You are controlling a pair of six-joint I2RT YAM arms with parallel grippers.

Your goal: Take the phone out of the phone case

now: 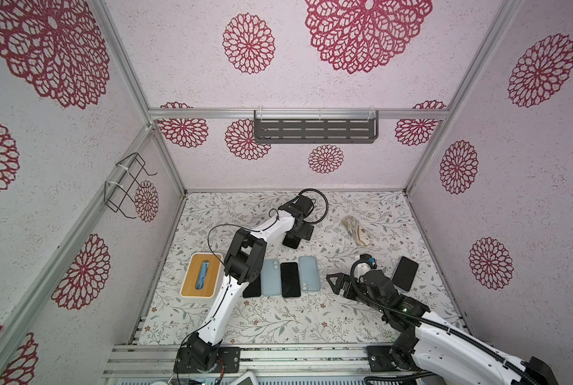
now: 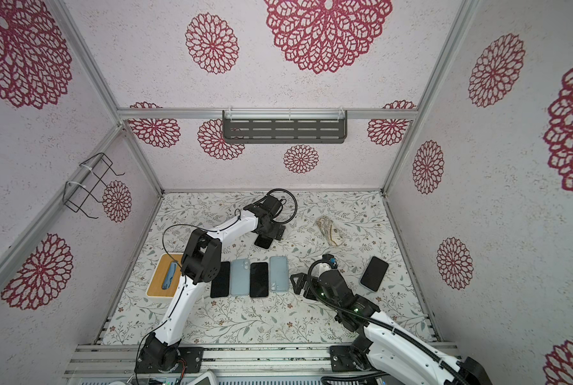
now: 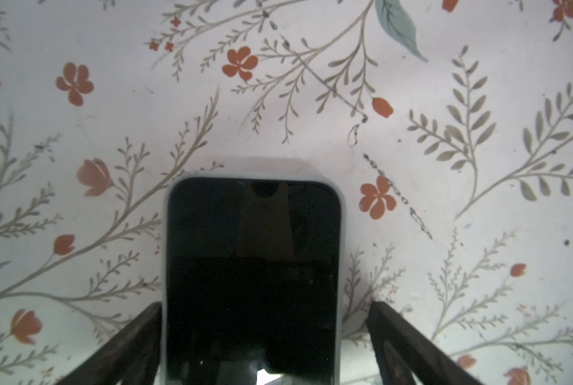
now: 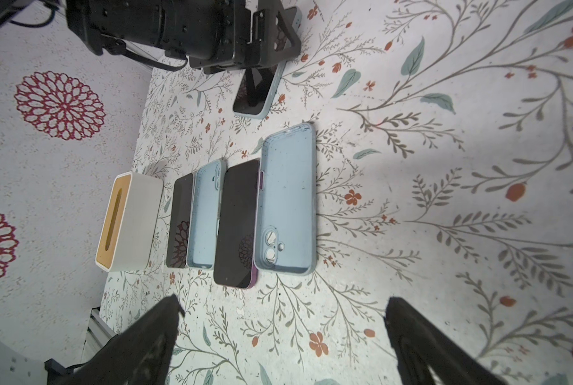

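Note:
In the left wrist view a phone (image 3: 251, 269) in a pale case lies flat on the table, screen up, with the blurred fingertips of my open left gripper either side of its lower part. The same phone (image 4: 251, 93) shows in the right wrist view under the left arm, its case light blue. My right gripper stands open at the front right, above the table, with nothing between its fingers.
Two phones (image 4: 237, 224) and two empty blue cases (image 4: 286, 192) lie in a row at front middle. A wooden-topped white box (image 4: 142, 221) is at left, another phone (image 1: 405, 273) at right, a crumpled item (image 1: 353, 231) at back right.

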